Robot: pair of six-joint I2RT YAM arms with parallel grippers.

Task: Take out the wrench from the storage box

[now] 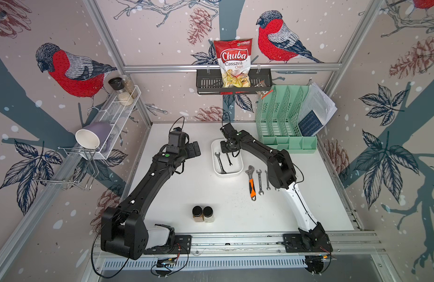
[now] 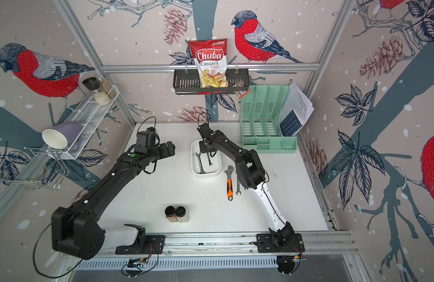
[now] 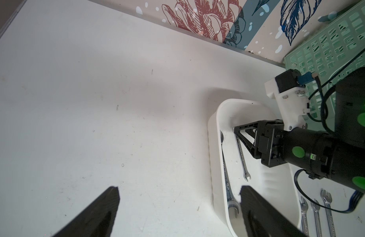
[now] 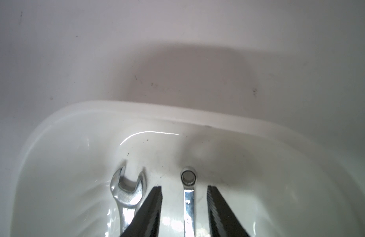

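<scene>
Two wrenches lie inside the white storage box (image 1: 234, 174): a large one (image 1: 219, 162) along its left side and a small one (image 4: 189, 213) near the middle. My right gripper reaches down into the box, open, its two fingers standing either side of the small wrench's shaft just below the ring end. Nothing is gripped there; whether a finger touches the wrench, I cannot tell. To the left of the box, above bare table, my left gripper hangs open and empty.
Right of the box lie an orange-handled adjustable wrench (image 1: 251, 182) and several spanners (image 1: 260, 182), partly under the right arm. Two spice jars (image 1: 203, 214) stand near the front edge. A green file rack (image 1: 287, 144) fills the back right corner. The table's left side is clear.
</scene>
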